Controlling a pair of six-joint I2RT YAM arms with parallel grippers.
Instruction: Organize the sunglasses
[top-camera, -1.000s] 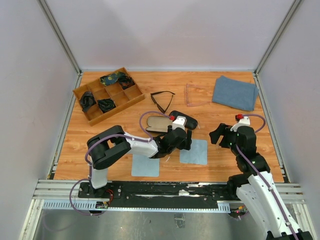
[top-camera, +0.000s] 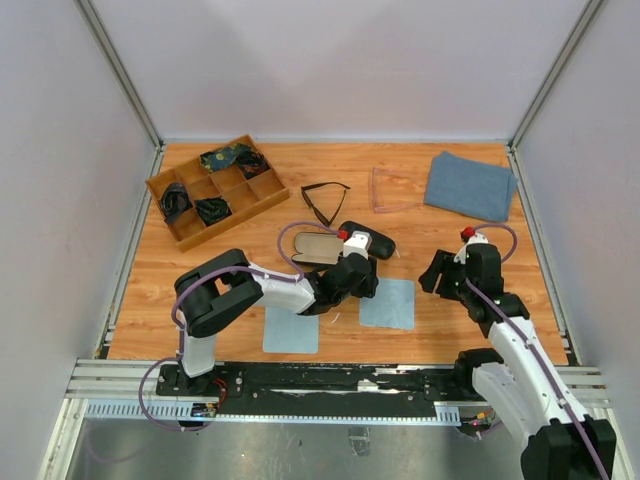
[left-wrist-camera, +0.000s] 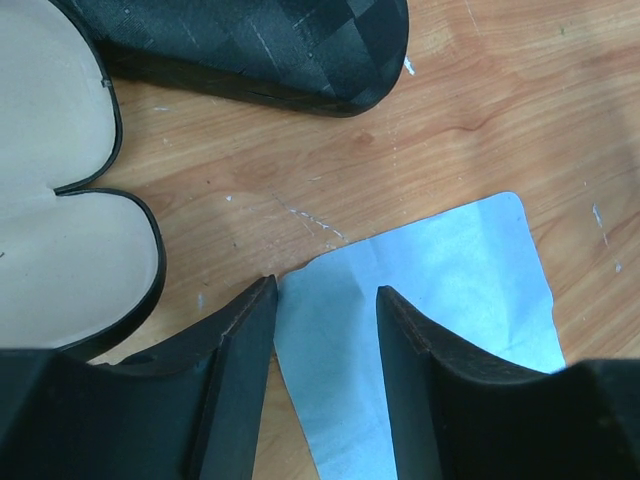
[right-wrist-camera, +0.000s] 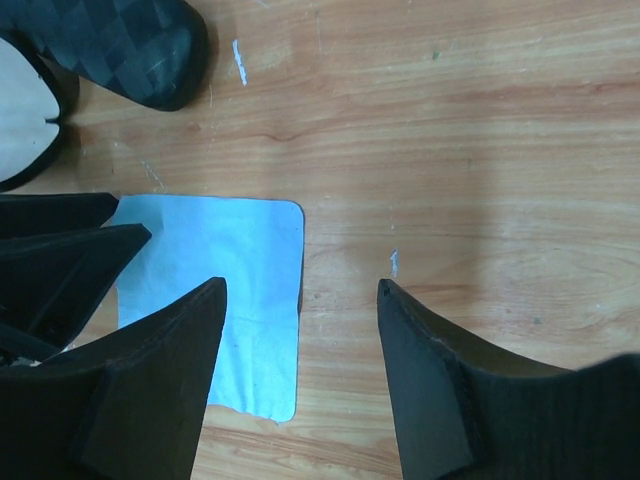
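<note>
My left gripper is low over the corner of a light blue cloth (left-wrist-camera: 440, 290), its fingers part open around that corner. An open glasses case with pale lining (left-wrist-camera: 60, 270) lies left of it, and a dark checked case (left-wrist-camera: 250, 40) lies beyond. My right gripper hangs part open above the bare table just right of that cloth, nothing between its fingers. In the top view, black sunglasses (top-camera: 325, 210) lie behind the cases.
A wooden compartment box (top-camera: 255, 200) with several dark items is at back left. A folded grey-blue cloth (top-camera: 470, 185) and a clear tray (top-camera: 395, 205) are at back right. Another light blue cloth (top-camera: 290, 335) lies front left.
My right arm has shifted slightly, its forearm turning a little. The left gripper's fingers look narrower than a second ago.
</note>
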